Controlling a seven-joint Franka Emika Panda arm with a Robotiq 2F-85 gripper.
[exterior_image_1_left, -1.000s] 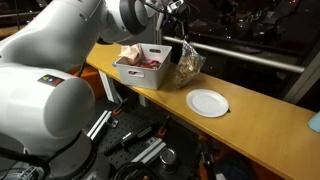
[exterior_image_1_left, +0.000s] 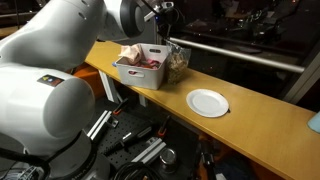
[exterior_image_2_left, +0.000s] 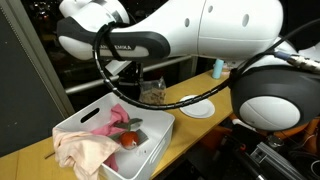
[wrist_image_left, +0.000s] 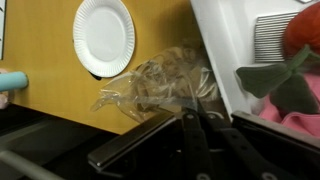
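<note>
A clear, crinkled plastic bag (exterior_image_1_left: 177, 64) with brownish contents stands on the table against the right side of the white box (exterior_image_1_left: 143, 74). In the wrist view this bag (wrist_image_left: 165, 80) lies just beyond the fingertips of my gripper. The fingers are closed together; whether any thin film is caught between them is unclear. From the side, my gripper (exterior_image_1_left: 165, 12) is high above the box's far edge, and in the other exterior view the arm hides much of it. Inside the box are a pink cloth (exterior_image_2_left: 85, 150), a red tomato-like item (exterior_image_2_left: 128, 140) and something dark green (wrist_image_left: 270, 80).
A white plate (exterior_image_1_left: 207, 102) lies on the wooden table, right of the bag. Free tabletop (exterior_image_1_left: 255, 125) stretches beyond it to a light blue item (exterior_image_1_left: 314, 122) at the far right. A metal rail (exterior_image_1_left: 245, 55) runs along the back.
My gripper has moved left, toward the box. The bag, earlier stretched taller and farther right, has shifted left against the box and sits lower. Plate and box look unmoved.
</note>
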